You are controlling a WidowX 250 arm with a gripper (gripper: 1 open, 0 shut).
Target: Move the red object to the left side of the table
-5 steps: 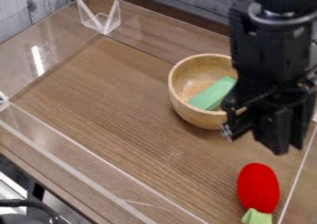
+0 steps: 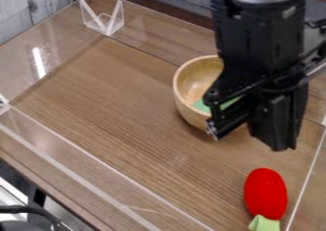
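Note:
A rounded red object (image 2: 265, 191) with a pale green end lies near the front right of the table, its green end toward the camera. My dark gripper (image 2: 249, 130) hangs over the right side, farther back than the red object and apart from it. Its fingers are hard to make out against the black body, so the state of the fingers is unclear. Nothing held can be seen.
Partly behind the gripper stands a tan bowl (image 2: 188, 85) with something green in it. A clear wire-like holder (image 2: 102, 18) sits at the far left corner. The table's (image 2: 109, 96) left and middle are bare.
My gripper has shifted left and away from the red object, and it now covers more of the bowl. The red object and bowl have stayed put.

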